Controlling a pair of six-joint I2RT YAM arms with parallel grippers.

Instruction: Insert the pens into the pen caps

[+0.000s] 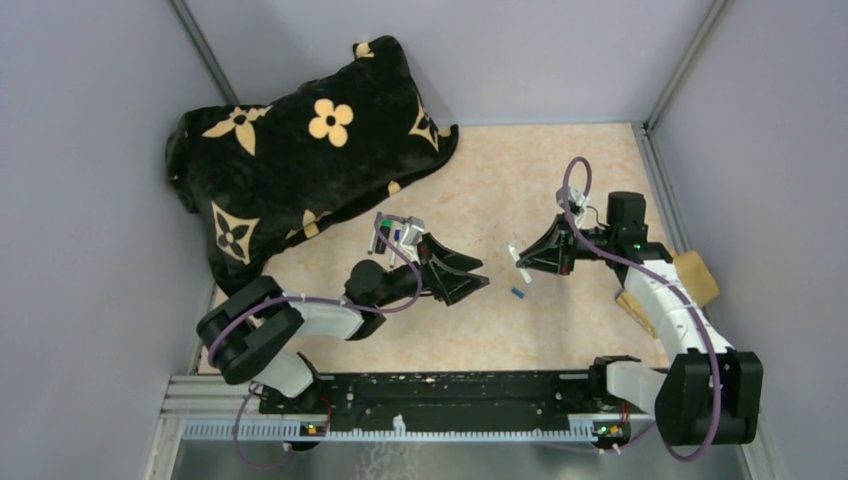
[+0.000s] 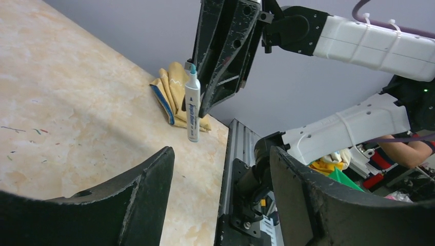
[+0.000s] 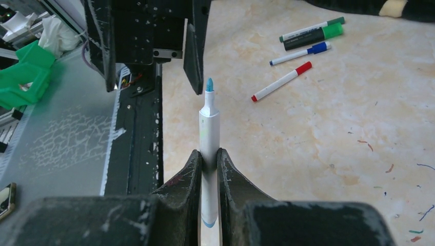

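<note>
My right gripper (image 1: 523, 260) is shut on an upright white pen (image 3: 209, 128), its cyan tip bare and pointing up. My left gripper (image 1: 470, 275) hangs part open to its left, nothing between its fingers, facing the pen (image 2: 192, 110) a short way off. A small blue piece (image 1: 517, 292), apparently a cap, lies on the table between and below the grippers. In the right wrist view several capped pens lie beyond the left gripper: a red-capped one (image 3: 277, 83), a blue-capped one (image 3: 295, 55) and green ones (image 3: 305, 40).
A black patterned blanket (image 1: 300, 160) covers the back left. Folded yellow cloths (image 1: 692, 275) lie at the right edge. The back middle of the table (image 1: 520, 170) is clear.
</note>
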